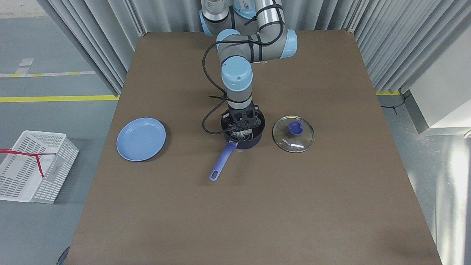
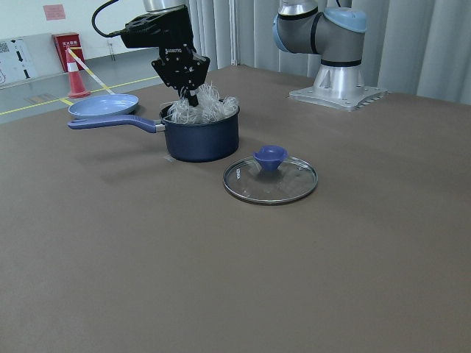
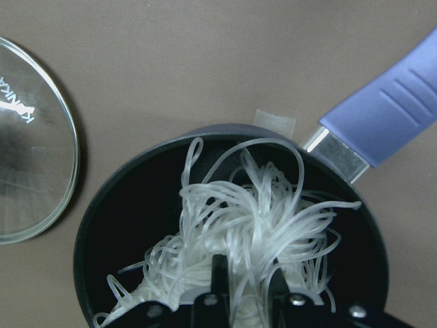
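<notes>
A dark blue saucepan (image 2: 202,143) with a lilac handle (image 3: 389,102) stands mid-table, full of white noodle-like strands (image 3: 239,232). My gripper is down inside the pan, its black fingers among the strands, which hide whether it is open or shut. In the front view the arm covers most of the pan. The glass lid (image 1: 287,137) with a blue knob (image 1: 295,127) lies right of the pan. An empty blue plate (image 1: 141,139) lies to the left.
The brown table (image 1: 251,207) is clear in its front half and around the items. A white basket (image 1: 53,185) with red straps stands on the floor at left. The arm's base (image 2: 338,95) is at the table's back.
</notes>
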